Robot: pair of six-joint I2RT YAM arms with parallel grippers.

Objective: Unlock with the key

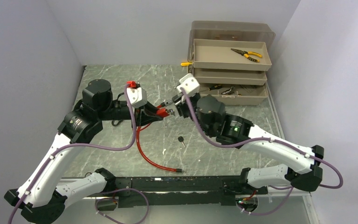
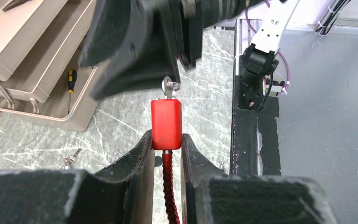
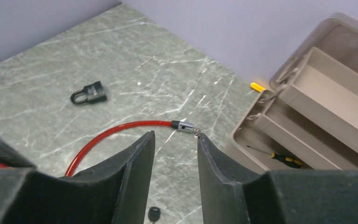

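My left gripper is shut on the red lock body [image 2: 166,122] of a cable lock, held upright with its red cable hanging below and a silver key [image 2: 169,86] standing in its top. My right gripper is open, fingers apart and empty, just right of the red lock [image 1: 163,113] in the top view; it looms blurred behind the key in the left wrist view. Another red cable lock, with a metal lock end [image 3: 184,126], and a small black-headed key [image 3: 154,213] lie on the marble table.
A beige toolbox [image 1: 228,99] with tiered trays stands at the back right, pliers [image 1: 245,54] on top. A black padlock [image 3: 93,92] and a yellow-handled tool [image 1: 185,64] lie on the table. The table's front right is clear.
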